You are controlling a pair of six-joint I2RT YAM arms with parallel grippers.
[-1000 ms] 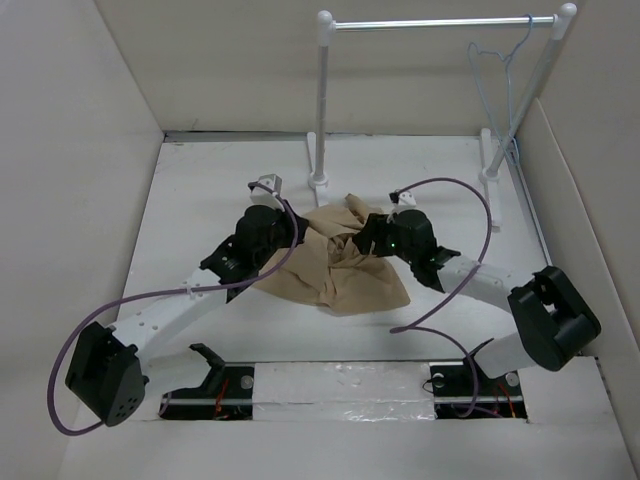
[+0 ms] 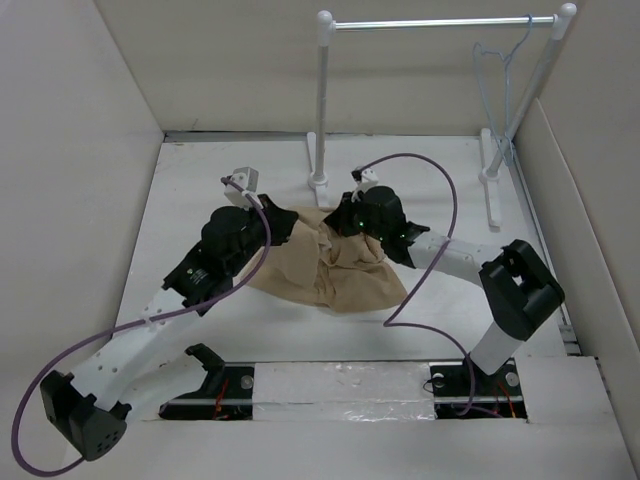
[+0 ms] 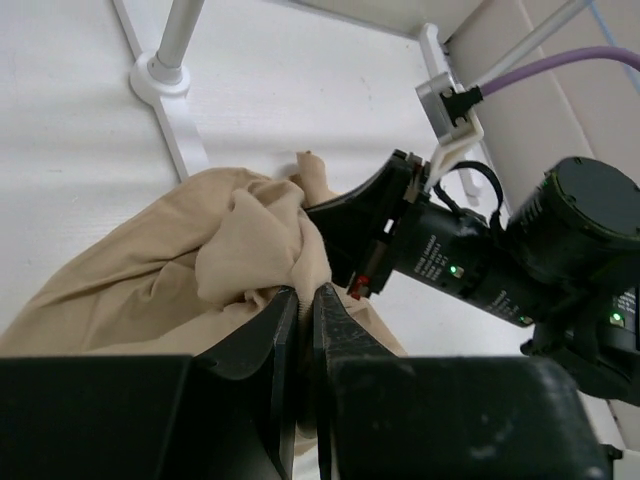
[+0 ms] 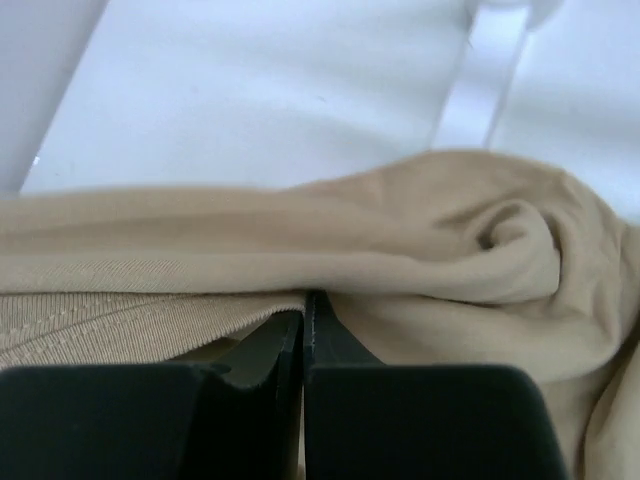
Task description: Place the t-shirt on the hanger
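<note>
The beige T-shirt (image 2: 355, 285) lies crumpled on the white floor, partly lifted by my left gripper (image 2: 285, 225), which is shut on its fabric; in the left wrist view a fold runs between those fingers. My right gripper (image 2: 340, 220) is shut in the shirt's upper folds; in the right wrist view cloth (image 4: 450, 220) lies over and around its fingertips, and I cannot tell whether any is pinched. A thin blue hanger (image 2: 508, 80) hangs at the right end of the rail.
The white rack's rail (image 2: 430, 22) spans the back, its posts (image 2: 320, 120) on floor feet. White walls close in on both sides. Bare floor (image 2: 190, 180) shows at back left.
Both arms have moved leftward, the right one toward the left gripper, and the shirt's upper folds have shifted with them. The hanger sways slightly.
</note>
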